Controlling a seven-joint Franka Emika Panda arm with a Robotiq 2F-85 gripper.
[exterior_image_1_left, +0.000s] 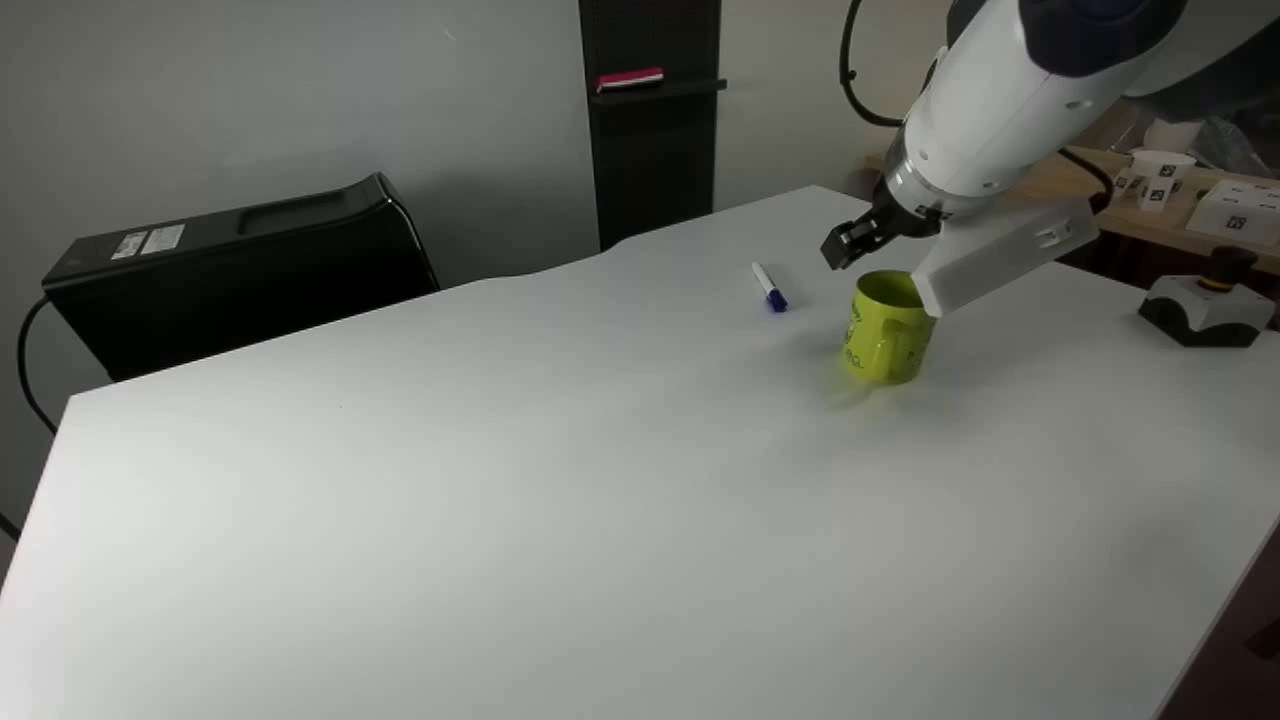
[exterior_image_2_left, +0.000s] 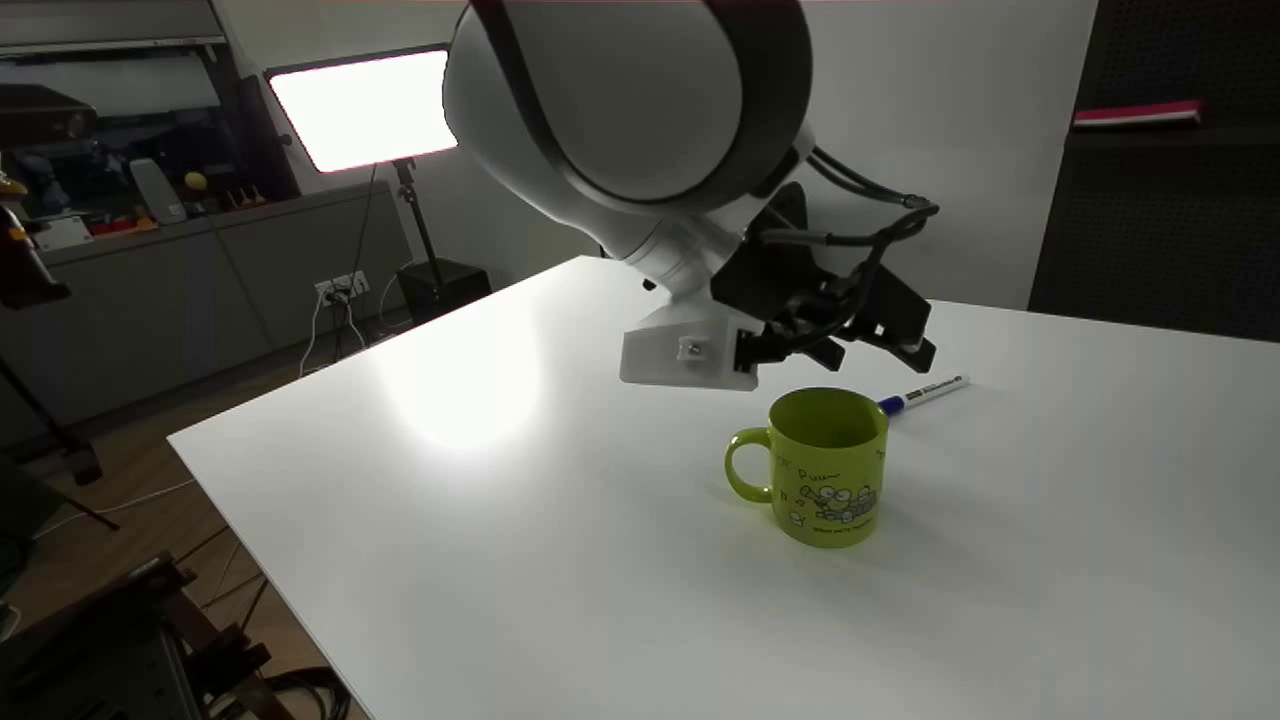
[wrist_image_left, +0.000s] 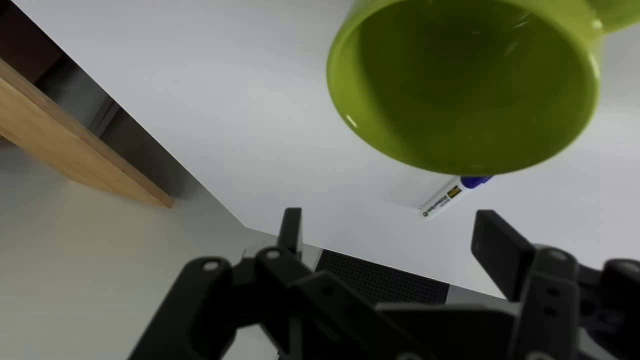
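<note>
A white marker with a dark blue cap lies flat on the table beside the mug; in the wrist view the mug's rim hides part of the marker. The yellow-green mug stands upright, and the part of its inside that shows in the wrist view is empty. Just above and behind the mug hangs my gripper, its fingers partly open with nothing between them. One black finger shows on the left and one on the right of that view. From exterior view 1 the gripper appears over the mug's far left rim.
A black box-shaped device stands by the table's far left edge. At the right sits a small white-and-black button box. The white table is clear across its middle and left.
</note>
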